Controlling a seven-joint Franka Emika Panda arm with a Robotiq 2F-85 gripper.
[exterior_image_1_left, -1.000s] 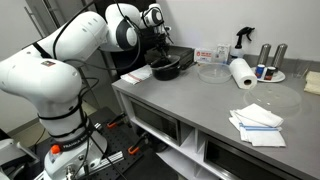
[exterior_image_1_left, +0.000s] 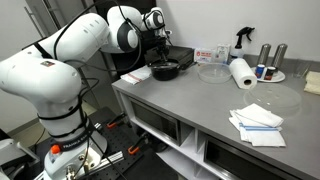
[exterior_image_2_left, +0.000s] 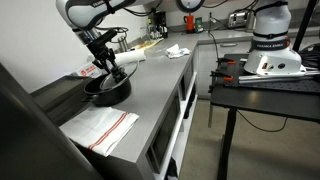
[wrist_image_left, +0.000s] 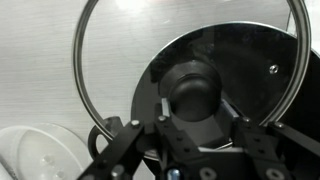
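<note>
A glass lid with a metal rim (wrist_image_left: 80, 50) and a round black knob (wrist_image_left: 195, 92) fills much of the wrist view. My gripper is shut on that knob. Behind the glass shows a black pot (wrist_image_left: 150, 100), its opening off-centre from the lid's rim. In exterior view 2 the gripper (exterior_image_2_left: 118, 74) is over the pot (exterior_image_2_left: 112, 93), and the lid (exterior_image_2_left: 138, 66) looks tilted there. Exterior view 1 has the pot (exterior_image_1_left: 166, 72) at the counter's far end with my gripper (exterior_image_1_left: 162, 50) just above; the lid is hard to make out.
Folded towels (exterior_image_2_left: 100, 128) lie beside the pot. A clear bowl (wrist_image_left: 40, 150) is close by in the wrist view. Along the back stand a paper towel roll (exterior_image_1_left: 242, 73) and bottles (exterior_image_1_left: 272, 62). The counter's middle (exterior_image_1_left: 200, 98) is bare.
The arm's far end and gripper have shifted only slightly over the pot. Nothing else has visibly moved.
</note>
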